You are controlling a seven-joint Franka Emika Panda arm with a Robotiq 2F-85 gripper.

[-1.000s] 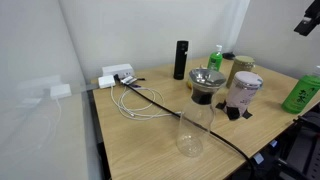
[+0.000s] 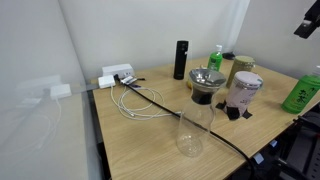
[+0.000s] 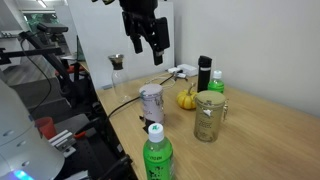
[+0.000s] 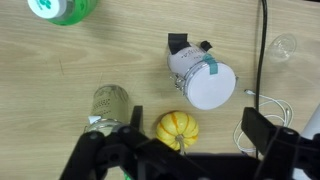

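High above the table, my gripper [image 3: 149, 48] stands open with nothing between its fingers. Beneath it, in exterior view 2, is an upright pale canister [image 3: 152, 103] with a white lid. The wrist view looks down on that lid [image 4: 212, 87], ahead of the spread fingers. A small orange pumpkin [image 4: 178, 127] shows nearer to the fingers. To the left of the pumpkin is a tan canister [image 4: 109, 104], partly hidden by the gripper. A green bottle [image 3: 158, 158] with a white cap stands at the near edge of exterior view 2.
A clear glass vessel [image 2: 194, 132] with a metal cone [image 2: 207, 80] stands nearer exterior view 1. A black cable [image 2: 171, 108] crosses the table. Farther back are a black cylinder [image 2: 181, 59] and another green bottle [image 2: 215, 58]. The front-left tabletop is mostly bare.
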